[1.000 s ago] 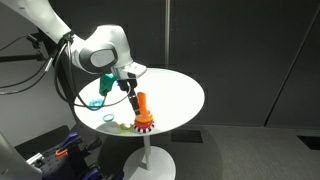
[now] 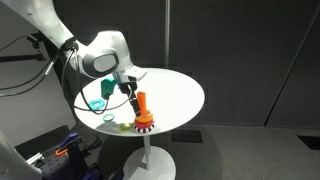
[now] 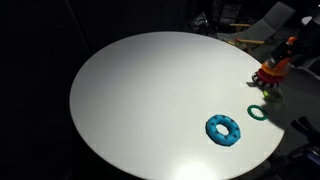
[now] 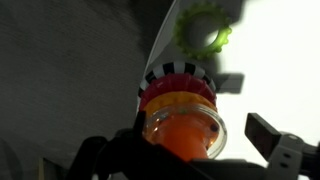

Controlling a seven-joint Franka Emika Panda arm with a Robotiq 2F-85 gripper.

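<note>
A stacking toy with a tall orange post [image 2: 142, 102], an orange ring [image 2: 145, 116] and a red base with a black-and-white edge [image 2: 144, 127] stands upright near the table's front edge. From above, the wrist view shows the orange top [image 4: 185, 133] under my gripper. Its dark fingers are spread wide, the left one beside the toy's left side and the right one [image 4: 265, 138] apart from it over the white tabletop. The gripper is open, and whether the left finger touches the toy I cannot tell.
On the round white table [image 3: 150, 90] lie a blue ring [image 3: 222, 129], a green ring [image 3: 257, 112] and a yellow-green ring [image 4: 202, 30] close to the toy. Most of the tabletop is clear. The toy stands close to the table's edge.
Over the last second the arm has shifted slightly downward and to the right in exterior view 1. The toy and the rings show no visible movement.
</note>
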